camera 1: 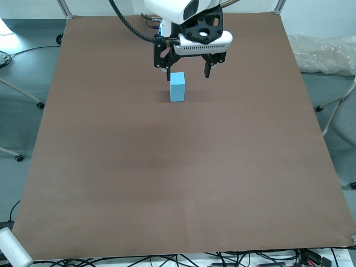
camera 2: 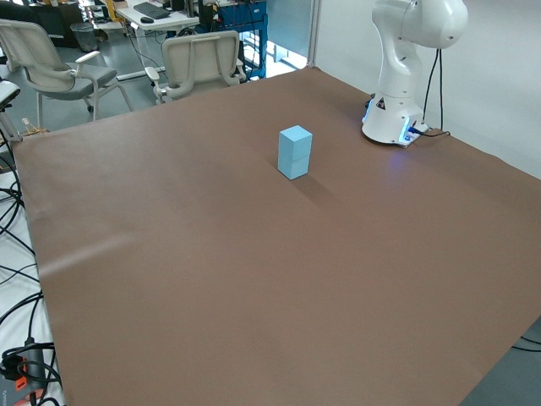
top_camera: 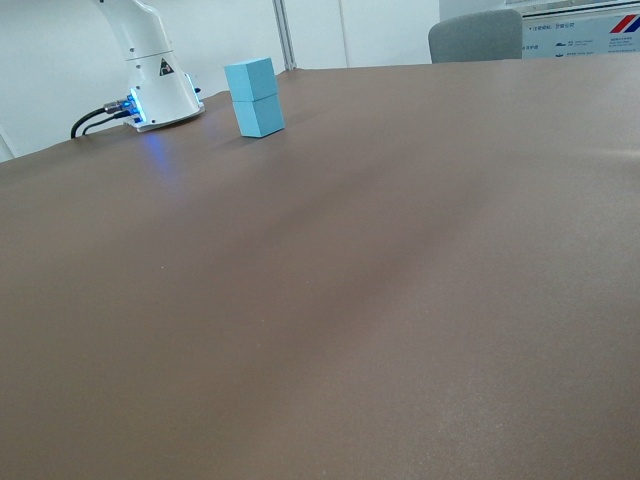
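Observation:
My gripper (camera 1: 187, 74) hangs at the top of the left view, high above the table and well clear of a light blue block (camera 1: 177, 89), its two black fingers wide apart with nothing held between them; it is out of frame in the top and right views. The block stands upright on the brown table (camera 1: 178, 183) and appears as two stacked cubes in the top view (top_camera: 255, 100) and the right view (camera 2: 294, 154).
The robot's white base (top_camera: 165, 100) stands at the table's far end. The rest of the tabletop is clear. Chairs (camera 2: 199, 63) and cables (camera 2: 25, 296) are beyond the table's edges.

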